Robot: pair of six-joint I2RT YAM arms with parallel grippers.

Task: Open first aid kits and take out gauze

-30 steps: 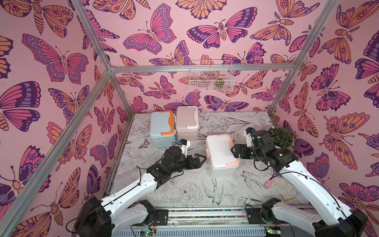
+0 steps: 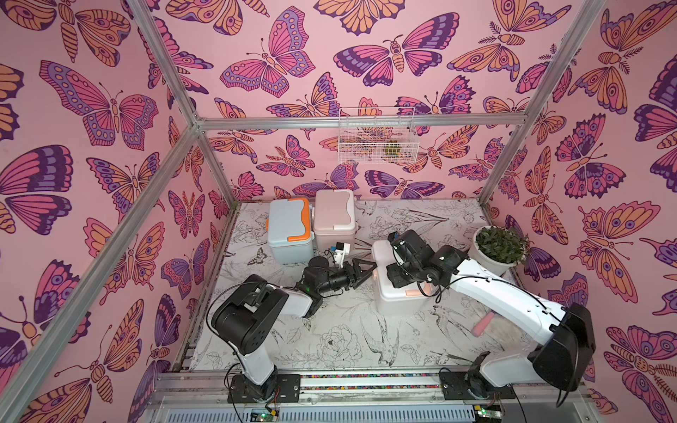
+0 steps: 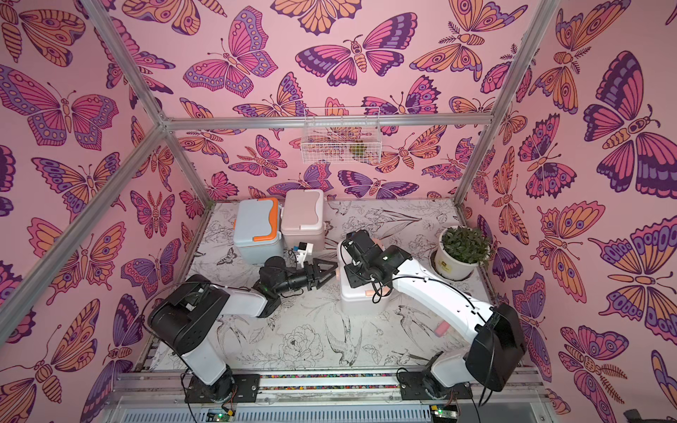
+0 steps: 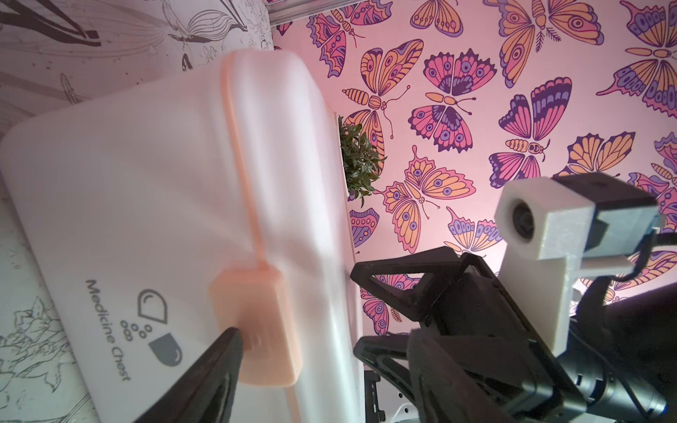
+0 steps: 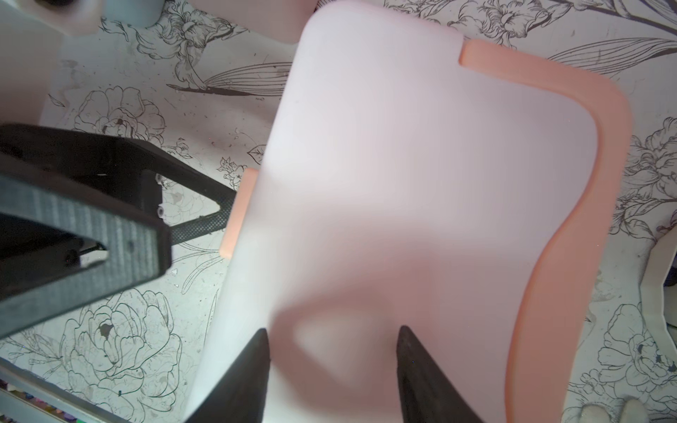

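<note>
A white medicine chest (image 2: pixel 395 299) with peach trim and a peach latch (image 4: pixel 257 328) sits at the table's centre. My left gripper (image 2: pixel 368 270) is at the chest's left side, its fingers around the latch area; the left wrist view shows the lettering "Medicine Chest" close up. Whether those fingers grip anything is unclear. My right gripper is over the white lid, fingers apart, with only lid surface visible between them.
A blue-grey kit (image 2: pixel 285 225) and a beige kit (image 2: pixel 333 215) stand at the back left. A potted plant (image 3: pixel 462 250) is at the right. The front left of the table is mostly clear.
My right gripper has moved left over the chest lid. My left gripper has swung and moved closer to the chest's left side, its arm bending differently.
</note>
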